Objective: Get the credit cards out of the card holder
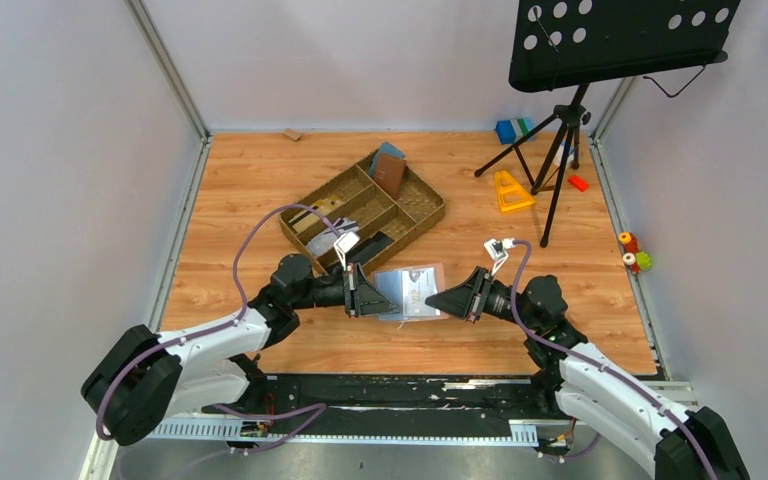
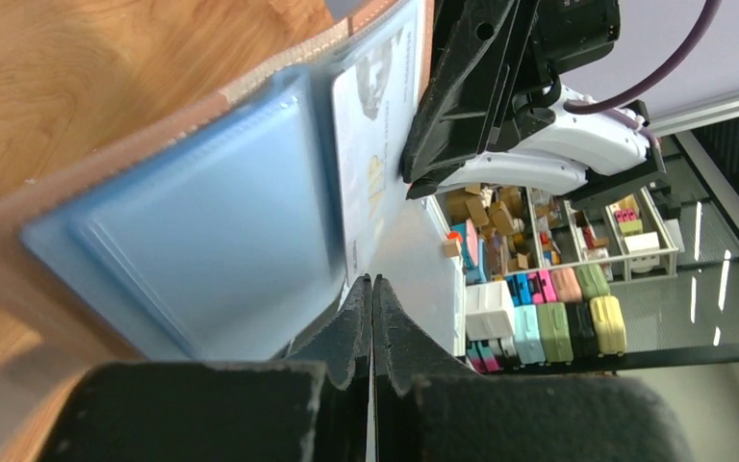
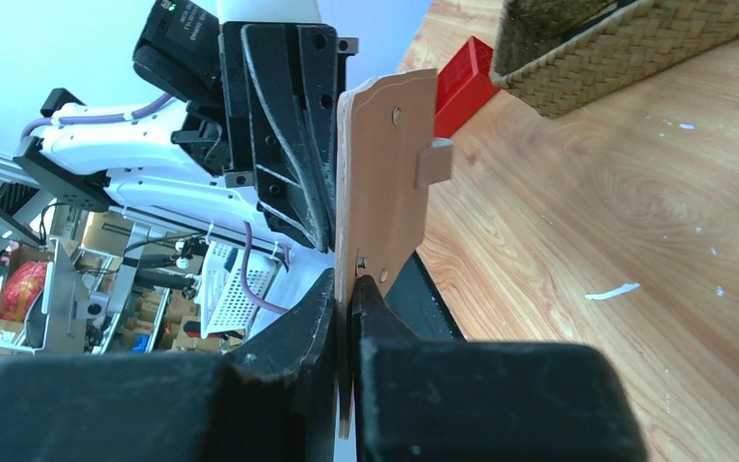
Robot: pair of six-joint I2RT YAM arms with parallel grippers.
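Observation:
In the top view the spread card holder (image 1: 388,285) hangs between the two grippers, tan leather outside with blue sleeves (image 2: 221,221) inside. A pale card (image 2: 375,144) with a portrait sits in one sleeve, its near edge sticking out. My left gripper is shut with nothing between its fingers; its tips lie just below that card's lower corner. My right gripper is shut on the tan edge of the holder (image 3: 390,173), which stands up from its fingers. Whether other cards are in the holder cannot be told.
Behind the grippers a woven divided basket (image 1: 425,203) holds a brown wallet (image 1: 389,174) and other items. A black stand (image 1: 560,150) occupies the back right, beside a yellow triangular piece (image 1: 512,192).

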